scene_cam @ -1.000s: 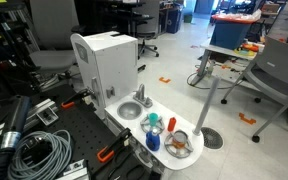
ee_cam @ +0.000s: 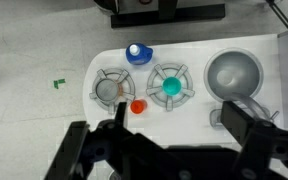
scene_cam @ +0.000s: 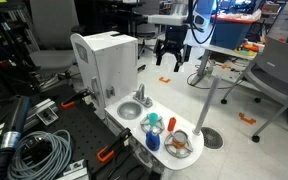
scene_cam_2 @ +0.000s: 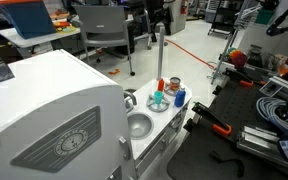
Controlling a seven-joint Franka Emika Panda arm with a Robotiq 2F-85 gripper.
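High above the white toy kitchen counter (ee_cam: 199,125), my gripper is open with its fingers spread wide and nothing between them. In exterior view 1 the black gripper (scene_cam: 174,52) hangs well above the counter, towards its far side. A teal cup (ee_cam: 171,86) sits on one burner and a metal pot (ee_cam: 108,90) on the other. The blue bottle (ee_cam: 138,53) stands near the counter's front edge. Between the burners, towards the back, is a small red object (ee_cam: 137,106). All of these are apart from my fingers.
A sink basin (ee_cam: 233,75) with a faucet (scene_cam: 140,92) lies beside the burners. The white cabinet (scene_cam: 106,65) rises at that end, and a grey post (scene_cam: 210,101) stands behind the counter. Coiled cable (scene_cam: 44,155) and clamps occupy the dark table.
The arm has come into exterior view 1 from the top and lowered, with its gripper now fully visible. The objects on the counter have not moved.
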